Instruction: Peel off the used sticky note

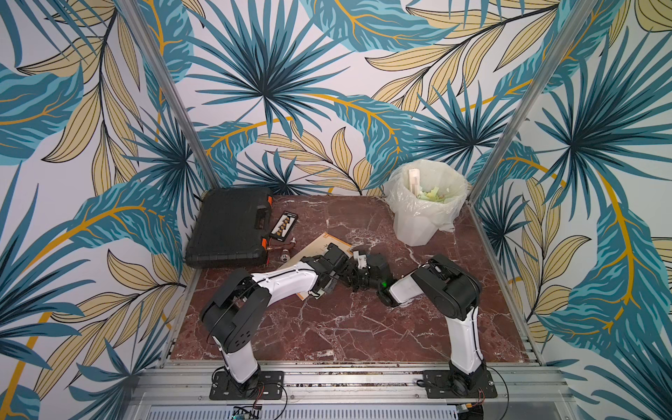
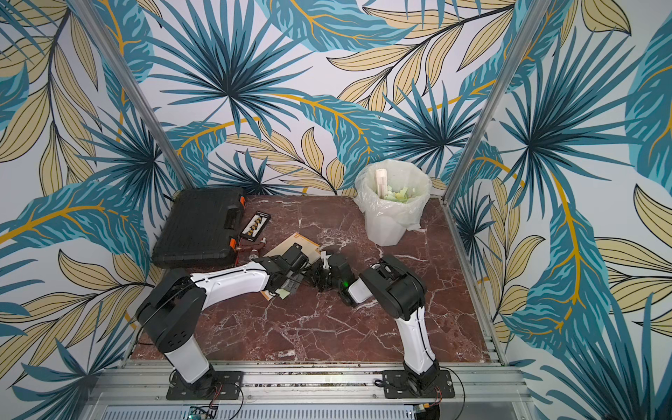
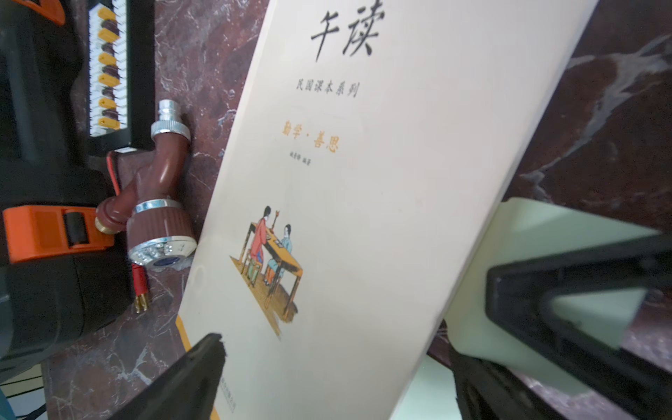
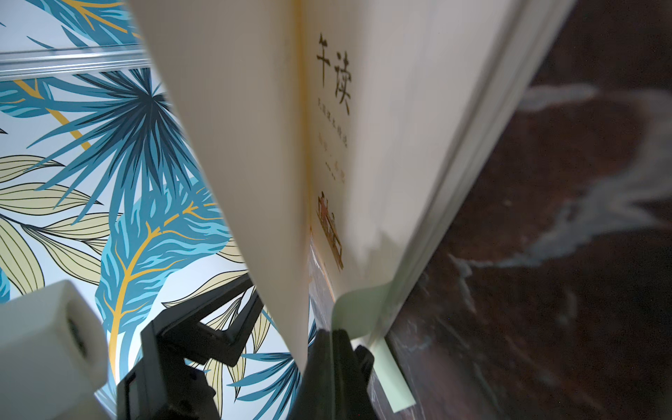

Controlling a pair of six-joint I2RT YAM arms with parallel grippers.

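A cream booklet (image 3: 378,161) with Chinese lettering lies on the table, with my left gripper over it, open. In the right wrist view, my right gripper is shut low at the booklet's edge, where a pale green sticky note (image 4: 360,308) meets its fingertips; whether any paper is caught between them is unclear. The pale green sticky note (image 4: 392,374) projects beside the booklet. In the top views both grippers are close together over the booklet and partly hide it.
A black case (image 1: 224,224) stands at left, beside a boxed part (image 1: 283,226) and a brown tap fitting (image 3: 161,224). A lined bin (image 1: 416,220) with waste stands at back right. The front of the marble table (image 1: 350,336) is clear.
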